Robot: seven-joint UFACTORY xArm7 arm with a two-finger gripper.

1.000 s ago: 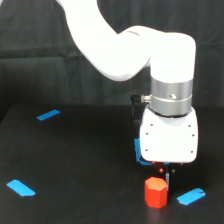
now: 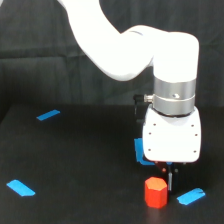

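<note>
My white gripper (image 2: 169, 172) hangs at the right over the dark table, its narrow fingertips just behind a red hexagonal block (image 2: 155, 193). Whether the fingers are open or shut is hard to make out. A blue object (image 2: 142, 151) lies behind the gripper, partly hidden by it.
Strips of blue tape lie on the black table (image 2: 80, 170) at left back, left front and right front. The left half of the table is otherwise clear, with a dark backdrop behind.
The gripper has shifted very slightly to the right and down; the red block looks unmoved.
</note>
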